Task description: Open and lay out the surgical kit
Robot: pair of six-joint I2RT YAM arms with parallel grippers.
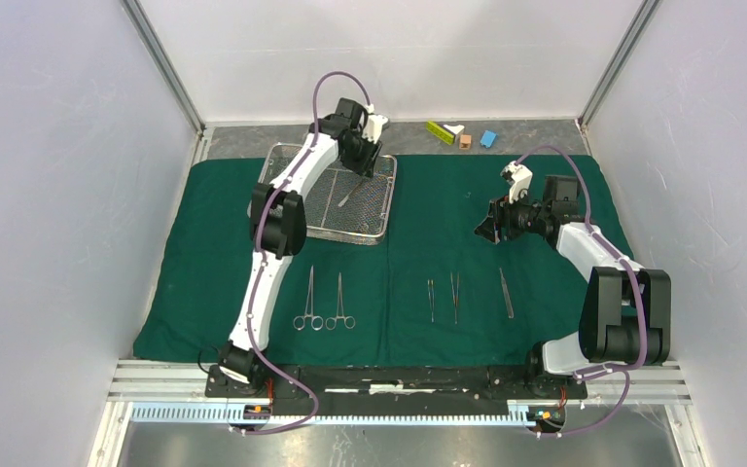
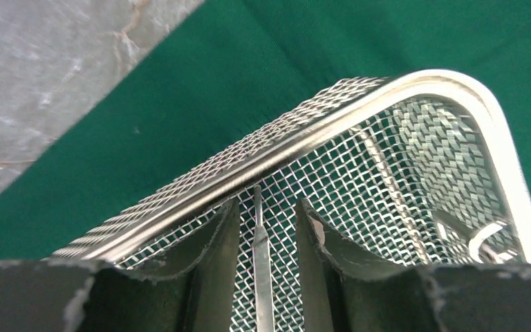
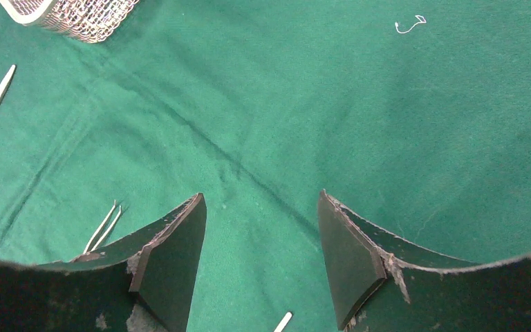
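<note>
A thin metal instrument [image 1: 350, 194] lies in the wire mesh tray [image 1: 390, 199]. Over the tray's far part, my left gripper [image 1: 370, 171] stands open. In the left wrist view the slim instrument [image 2: 263, 287] shows between the two fingers of that gripper, with neither finger seen touching it. My right gripper [image 1: 492, 233] hangs above the green cloth at the right, apart from every instrument. Its fingers [image 3: 173, 263] stand apart in the right wrist view, with only cloth and the tip of a thin instrument showing between them. Two ring-handled clamps [image 1: 310, 300] lie in front of the tray.
Two tweezers [image 1: 455, 298] and a scalpel-like handle [image 1: 505, 293] lie on the front right of the green cloth [image 1: 428, 214]. A white thread-like piece [image 3: 411, 25] lies on the cloth. Small blocks [image 1: 487, 138] stand beyond its back edge. The cloth's middle is clear.
</note>
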